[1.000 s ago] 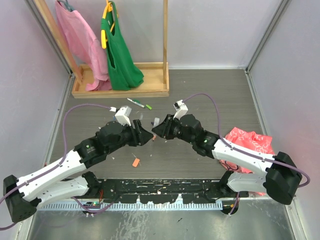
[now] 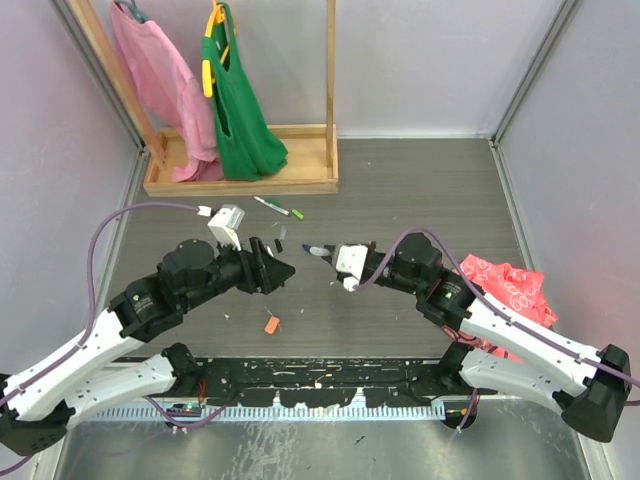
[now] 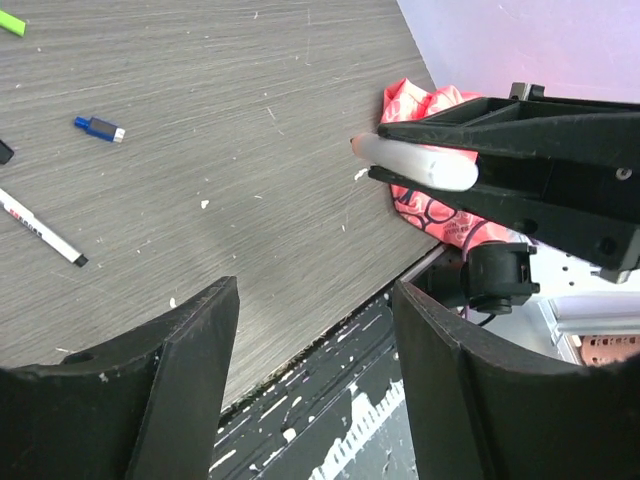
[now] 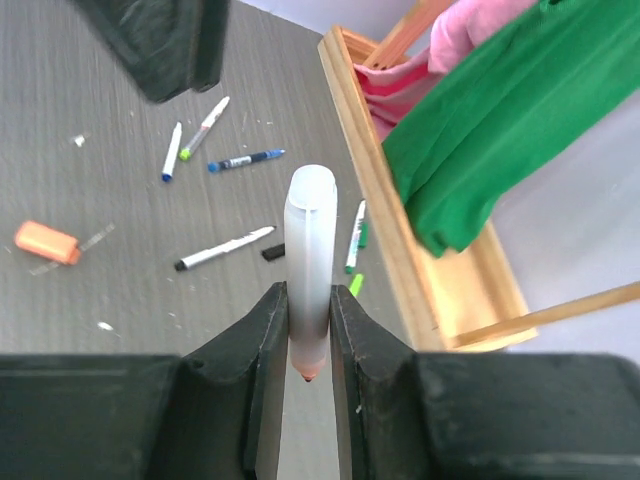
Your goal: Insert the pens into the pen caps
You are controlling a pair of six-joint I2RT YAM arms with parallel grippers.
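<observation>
My right gripper (image 2: 330, 255) is shut on a white-barrelled pen with an orange end, also seen in the left wrist view. My left gripper (image 2: 270, 268) stands open and empty to its left; its fingers (image 3: 170, 380) frame bare table. Loose on the table lie a black-and-white marker (image 4: 220, 249), a blue pen (image 4: 245, 161), a black cap (image 4: 273, 252), a blue cap (image 3: 96, 128), a green cap (image 4: 355, 284) and an orange block-like piece (image 4: 45, 240).
A wooden rack (image 2: 240, 185) with pink and green clothes stands at the back left. A red patterned cloth (image 2: 510, 290) lies at the right. The table's back right is clear.
The right gripper has moved right, away from the left one, and turned, the pen still in it. The left gripper has drawn back slightly to the left.
</observation>
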